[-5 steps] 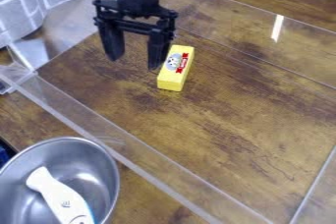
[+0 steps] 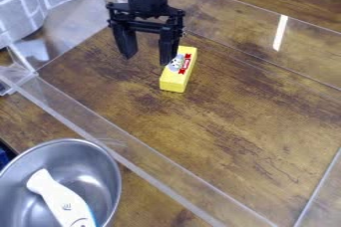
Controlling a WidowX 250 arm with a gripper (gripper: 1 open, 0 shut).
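Observation:
My black gripper [image 2: 147, 44] hangs from the top of the view with its two fingers parted and pointing down, nothing visible between them. Just below and to the right of it lies a yellow box [image 2: 174, 80] with a printed label, on the wooden surface [image 2: 226, 121]; the right finger is near its upper left end, and whether they touch cannot be told.
A metal bowl [image 2: 100, 176] holding a white-handled utensil [image 2: 56, 196] is at the lower left. Clear plastic walls [image 2: 134, 171] edge the wooden area. Pale padded material lies at the upper left. The right part of the wood is clear.
My gripper has moved a little to the right, toward the yellow box. The box and bowl are where they were.

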